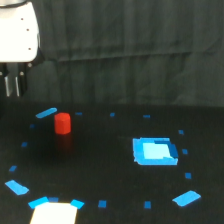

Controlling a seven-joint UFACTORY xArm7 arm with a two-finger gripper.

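A small red many-sided block (pixel 62 123) sits upright on the black table (pixel 110 175), left of centre. To the right lies a flat blue-bordered square with a white middle (pixel 155 151). My gripper (pixel 13 85) is at the upper left edge, above and left of the block and apart from it. Its dark fingers are small against the dark background, so whether they are open or shut is unclear.
Blue tape strips and small blue squares mark the table. A pale cream patch (pixel 53 214) is cut off at the bottom edge. The middle of the table is clear; a dark curtain hangs behind.
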